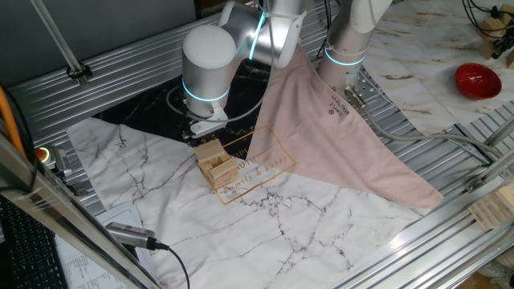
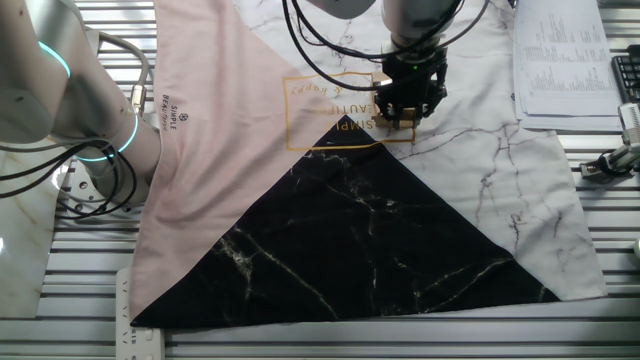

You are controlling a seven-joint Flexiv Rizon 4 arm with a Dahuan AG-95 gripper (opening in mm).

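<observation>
A small wooden structure of pale blocks (image 1: 217, 168) stands on the cloth, beside the gold-framed lettering, in exterior view 1. A flat piece (image 1: 210, 151) forms its upper back part. The arm's wrist hangs just behind it, and the wood hides most of the fingers there. From the opposite side, in exterior view 2, my dark gripper (image 2: 408, 108) points down at the structure, with some pale wood (image 2: 406, 119) showing at its fingertips. Whether the fingers are closed on that wood cannot be made out.
The cloth (image 1: 321, 225) has white marbled, black and pink areas and is mostly clear. A red bowl (image 1: 478, 81) sits far right on another surface. A cabled grey device (image 1: 131, 235) lies at the front left, near papers and a keyboard (image 1: 28, 249). Cables loop around the wrist.
</observation>
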